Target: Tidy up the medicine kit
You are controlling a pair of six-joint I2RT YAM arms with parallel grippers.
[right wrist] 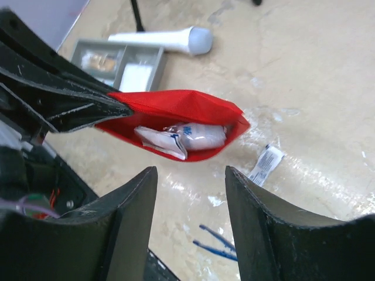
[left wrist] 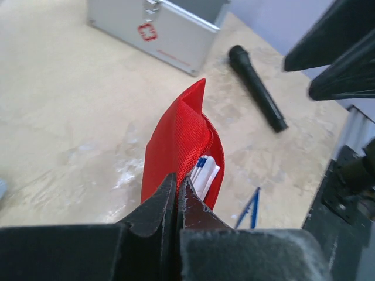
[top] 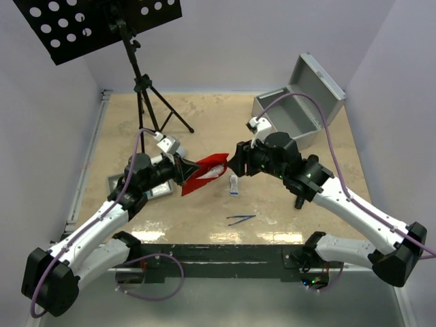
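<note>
A red pouch hangs above the table, my left gripper shut on one end of it. In the right wrist view its mouth gapes, and a clear-wrapped white roll and a white packet lie inside. My right gripper stands open just off the pouch's far end, nothing between its fingers. The grey medicine case sits at the back right with its lid up; no contents show. Blue tweezers and a small white item lie on the table below.
A grey divided tray and a white cylindrical object are on the left. Behind them stands a black tripod. On the right lies a black microphone-like object. The table's centre back is clear.
</note>
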